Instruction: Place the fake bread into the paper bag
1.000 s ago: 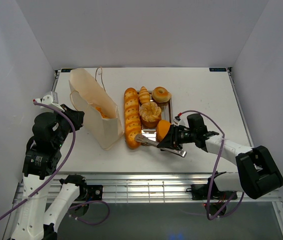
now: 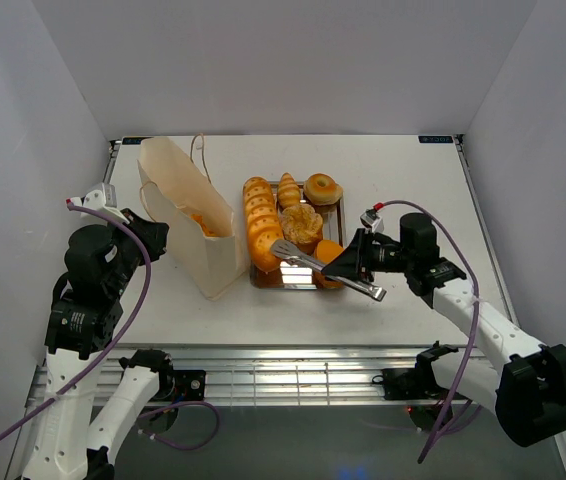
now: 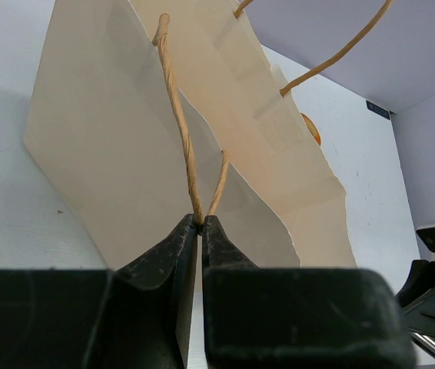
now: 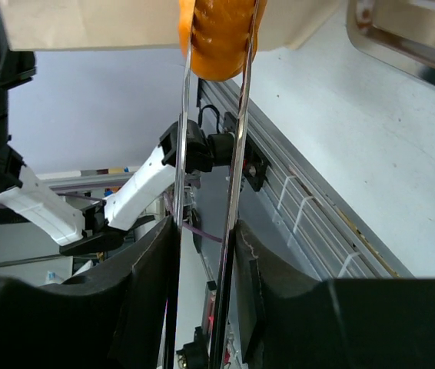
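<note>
The cream paper bag (image 2: 198, 235) stands open at the left, with an orange piece of bread (image 2: 203, 226) inside it. My left gripper is shut on the bag's twisted handle (image 3: 183, 131). Metal tongs (image 2: 303, 259) are gripped in my right gripper. The tong tips sit on both sides of the near end of the long, segmented loaf (image 4: 217, 42), right of the bag. Whether the loaf is clear of the tray is hard to tell from above.
A metal tray (image 2: 298, 284) holds a round crusty bread (image 2: 301, 225), a small croissant-like loaf (image 2: 288, 190), a round bun (image 2: 321, 188) and an orange piece (image 2: 329, 252) partly behind the tongs. The right of the table is clear.
The tongs and right gripper have moved away from the table's front edge, and the loaf's near end has shifted the same way. The bag and left arm look unmoved.
</note>
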